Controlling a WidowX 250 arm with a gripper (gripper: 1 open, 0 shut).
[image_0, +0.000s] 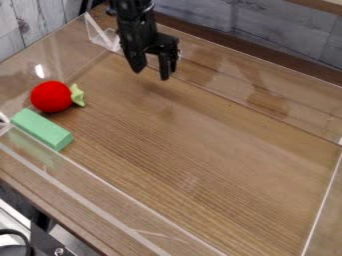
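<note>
My gripper (148, 58) is a dark shape at the top of the view, over the back of the wooden table (214, 150); its two fingers are spread apart. A red round object (51, 97) with a small green-yellow part beside it lies at the left. Below it lies a green rectangular block (42, 130).
A clear, stiff plastic piece (104, 32) is at the back left beside the arm. The middle and right of the table are clear. A grey wall edge runs along the back right, and the table's edge is at the lower left.
</note>
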